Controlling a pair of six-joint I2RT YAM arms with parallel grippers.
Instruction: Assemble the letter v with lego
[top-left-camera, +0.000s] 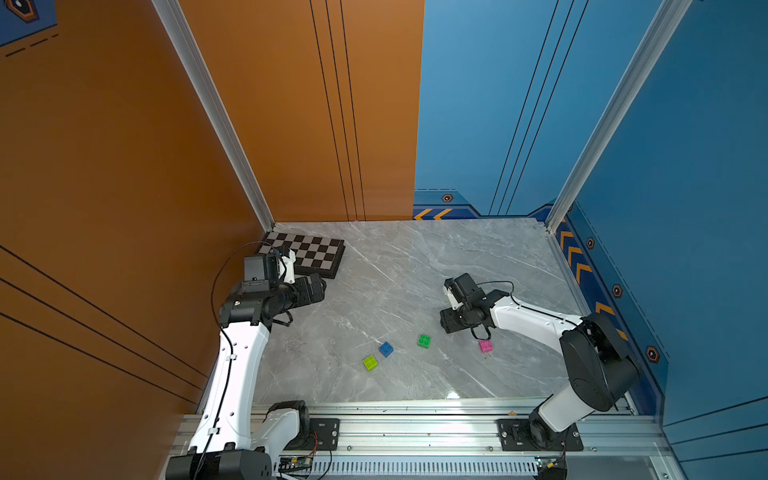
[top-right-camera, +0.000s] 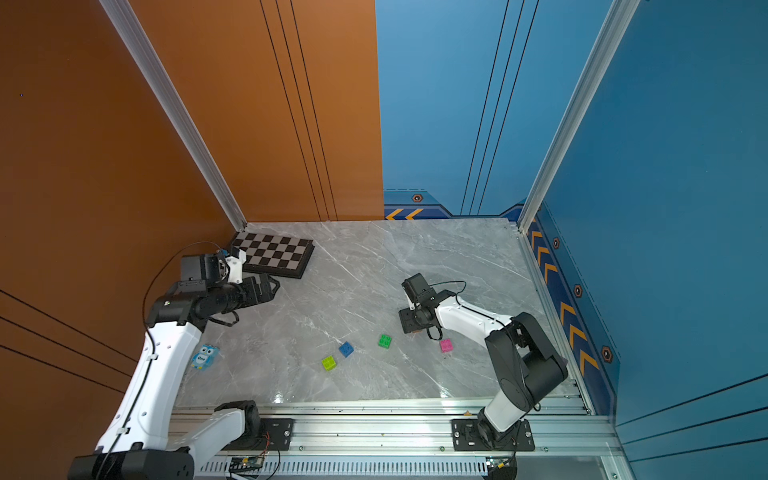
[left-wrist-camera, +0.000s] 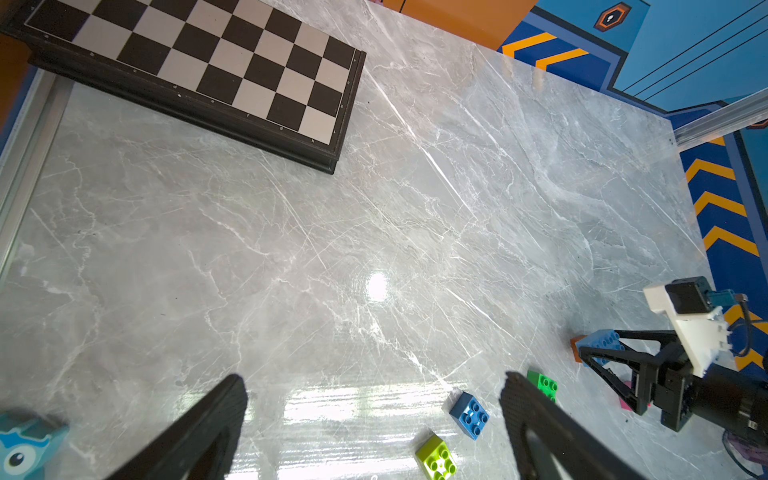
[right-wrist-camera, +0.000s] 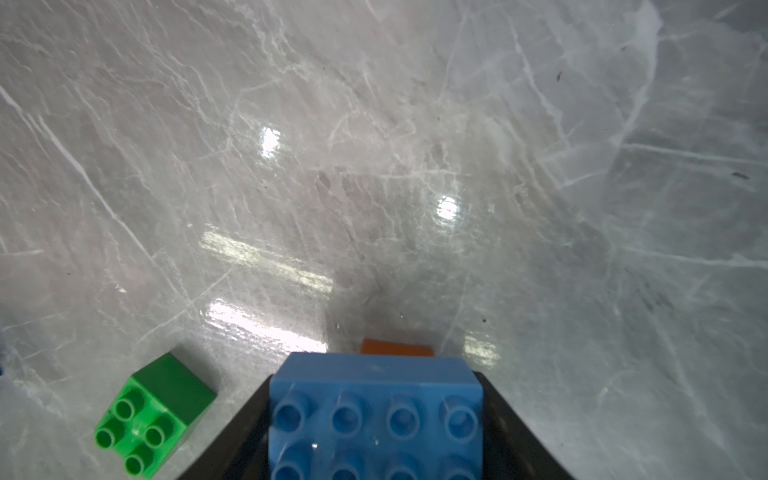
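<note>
A long blue brick (right-wrist-camera: 376, 392), studs facing the camera, is gripped between the fingers of my right gripper. Just under it, an orange brick (right-wrist-camera: 397, 347) shows only an edge; whether the two touch I cannot tell. To their left on the table lies a green brick (right-wrist-camera: 152, 416). Farther left are a small blue brick (top-left-camera: 385, 349) and a lime brick (top-left-camera: 370, 362). A pink brick (top-left-camera: 485, 346) is close to the right arm. Over the left side of the table, my left gripper hangs open with nothing between its fingers.
At the back left rests a checkered board (top-left-camera: 308, 252). A light-blue owl-like toy (top-right-camera: 205, 357) sits at the left edge, by the left arm. The table's middle and back (top-left-camera: 416, 272) are otherwise bare.
</note>
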